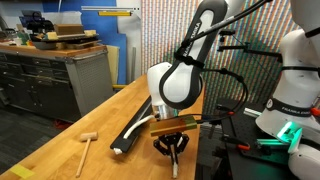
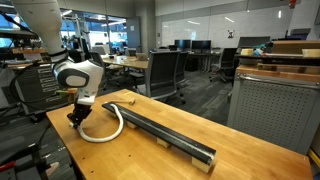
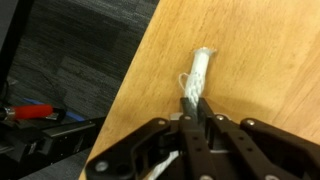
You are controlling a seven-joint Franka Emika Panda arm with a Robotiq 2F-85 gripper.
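Observation:
My gripper (image 1: 173, 152) is low over the wooden table, shut on a white tube or rope (image 1: 175, 166). A short end of this white tube (image 3: 199, 70) sticks out beyond the fingers in the wrist view. From the gripper (image 2: 76, 119), the rest of the white tube (image 2: 112, 134) bends in a wide curve over the tabletop in exterior view 2. The arm's white body partly hides it in exterior view 1. In the wrist view the gripper shows its dark fingers close together around the tube.
A long black rail (image 2: 165, 132) lies on the table (image 2: 225, 130) beside the tube's curve. A wooden-handled hammer (image 1: 86, 145) rests to one side. The table's edge is close to the gripper; a wide part of the tabletop is clear.

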